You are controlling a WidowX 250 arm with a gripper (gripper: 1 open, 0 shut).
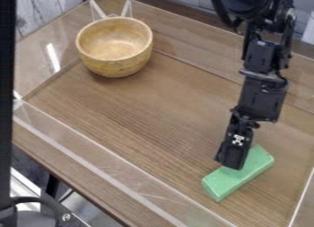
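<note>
My black gripper [238,143] reaches down from the top right to the near right of the wooden table, its tip low over the upper end of a green rectangular block [233,177]. The block lies flat and diagonal on the table. The tip is dark and partly overlaps itself in this view, so its fingers and anything between them are hard to make out.
A yellow-tan bowl [114,62] stands at the back left. The middle and left of the wooden table [123,130] are otherwise clear. A dark round part shows at the lower left corner, beyond the table's edge.
</note>
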